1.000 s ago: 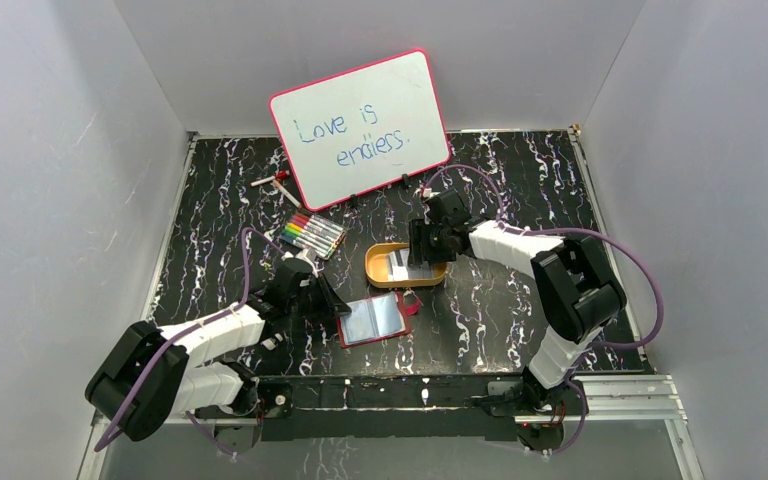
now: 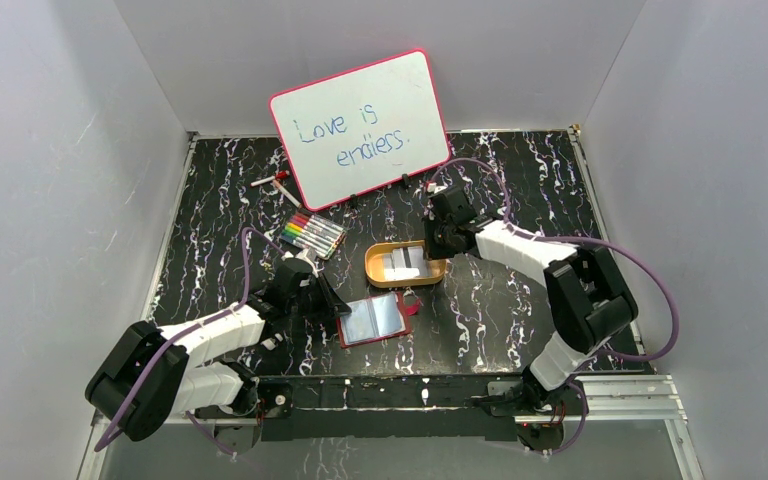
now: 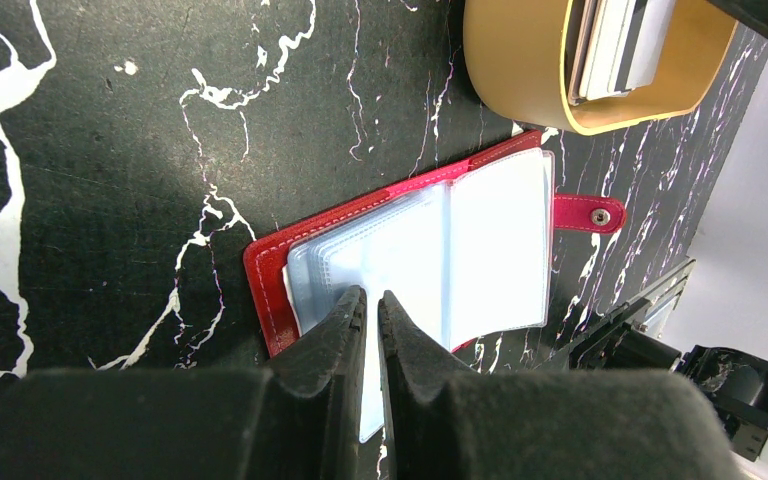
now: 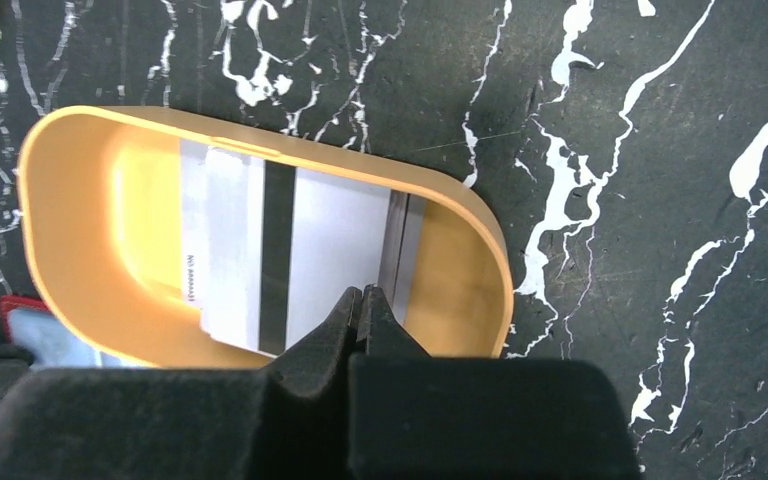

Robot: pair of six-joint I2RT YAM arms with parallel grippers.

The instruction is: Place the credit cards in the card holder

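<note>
The credit cards (image 4: 345,230) lean against each other inside a tan oval box, the front one white with a black stripe. My right gripper is over the box's right part, shut with nothing between its fingertips; the cards lie outside its fingers. The red card holder (image 3: 360,205) lies spread on the table with clear sleeves and a snap strap (image 3: 590,213). Over its left sleeve my left gripper stands with its fingertips close together and only a thin gap between them, no card visible there. Its lower part is hidden by that gripper.
The tan box (image 2: 375,277) sits just behind the card holder. A pack of coloured markers (image 2: 313,235) and a whiteboard (image 2: 365,125) stand farther back. Table to the right of the box is clear.
My right gripper's fingers were apart a second ago and are now together. As they closed, its fingers missed the cards in the tan box and caught none of them. Cards in the box now lean over more. The left arm has stayed still.
</note>
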